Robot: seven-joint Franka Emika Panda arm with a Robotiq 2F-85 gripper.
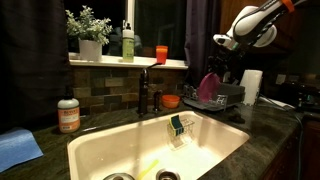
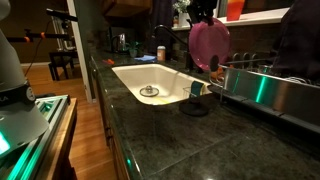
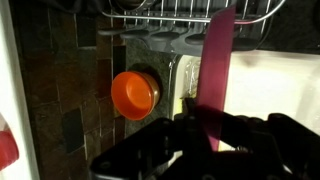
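A pink plate (image 2: 208, 45) hangs upright from my gripper, which is shut on its edge. In the wrist view the plate (image 3: 214, 72) shows nearly edge-on, rising from between the dark fingers. Exterior view 1 has the plate (image 1: 209, 87) in front of the dish rack (image 1: 232, 95), beyond the sink's far right corner. In exterior view 2 it hangs close to the rack (image 2: 268, 92) on the sink side. Whether the plate touches the rack cannot be told.
An orange bowl (image 3: 134, 95) stands by the wall beside the rack. The white sink (image 1: 105, 150) holds a small wire caddy (image 1: 180, 128). Also around are a faucet (image 1: 147, 88), a soap bottle (image 1: 68, 112) and a red cup (image 1: 161, 54) on the sill.
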